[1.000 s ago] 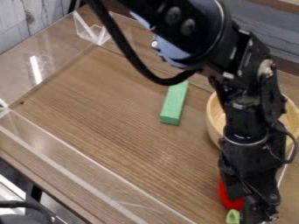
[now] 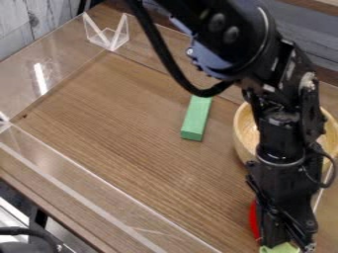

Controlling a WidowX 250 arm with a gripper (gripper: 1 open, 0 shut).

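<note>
The black gripper (image 2: 283, 233) is low at the bottom right of the camera view, over a red object (image 2: 255, 215) and a light green piece (image 2: 278, 248) beside it. Its fingers are mostly hidden or dark, so whether anything is between them is unclear. A yellowish bowl (image 2: 246, 128) stands behind the arm at the right, partly hidden by it.
A green block (image 2: 197, 118) lies on the wooden table (image 2: 119, 128) near the middle. A clear plastic object (image 2: 107, 30) stands at the back left. The left and middle of the table are mostly free.
The arm and gripper have shifted slightly at the bottom right, and more of the light green piece shows than a second ago.
</note>
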